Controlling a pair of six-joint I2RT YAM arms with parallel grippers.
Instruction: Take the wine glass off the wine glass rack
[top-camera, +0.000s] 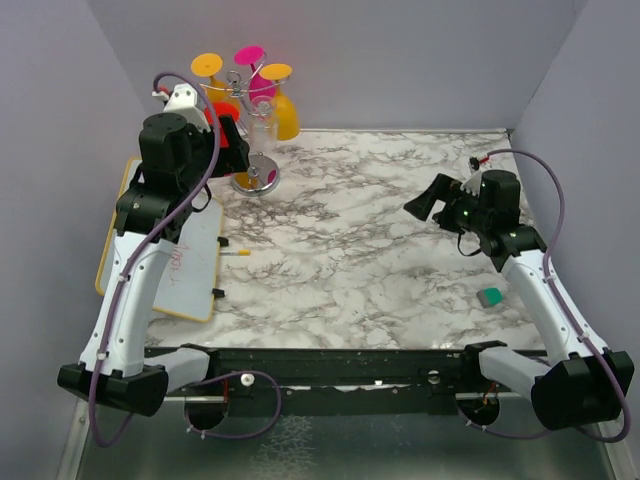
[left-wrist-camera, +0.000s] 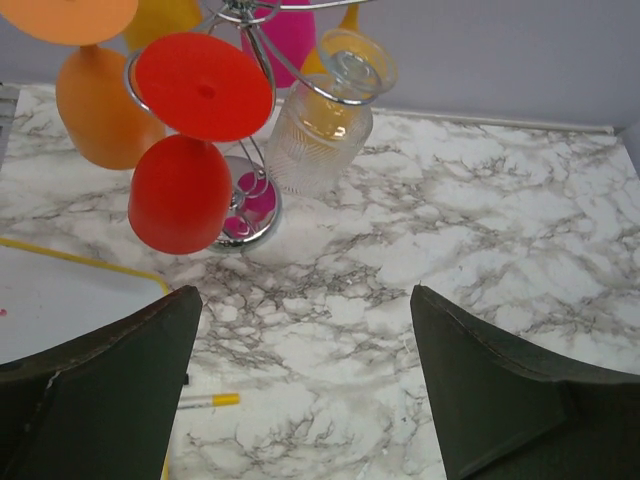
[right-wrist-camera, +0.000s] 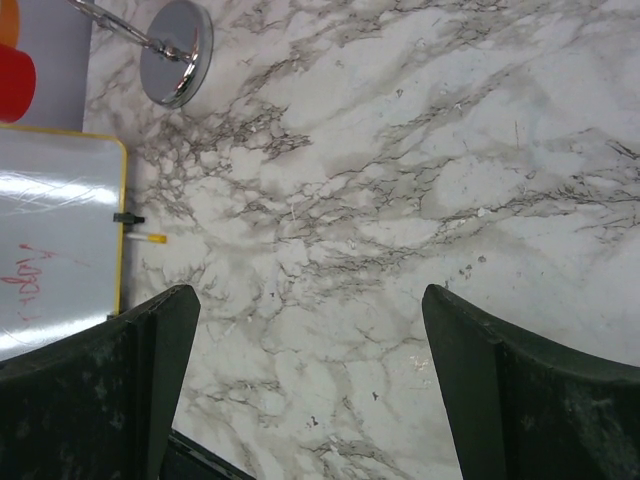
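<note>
The wine glass rack (top-camera: 258, 172) at the back left holds upside-down coloured glasses. In the left wrist view the red glass (left-wrist-camera: 205, 95) hangs nearest, with an orange glass (left-wrist-camera: 105, 110) to its left and a clear glass (left-wrist-camera: 315, 140) to its right. My left gripper is open, raised just in front of the red glass, with nothing between its fingers; in the top view it covers part of the rack. My right gripper (top-camera: 432, 200) is open over the right side of the table, empty, as the right wrist view also shows.
A whiteboard (top-camera: 180, 285) with a pen (top-camera: 237, 253) beside it lies at the left. A small green block (top-camera: 489, 297) is at the right front. The middle of the marble table is clear. Walls bound the left, right and back.
</note>
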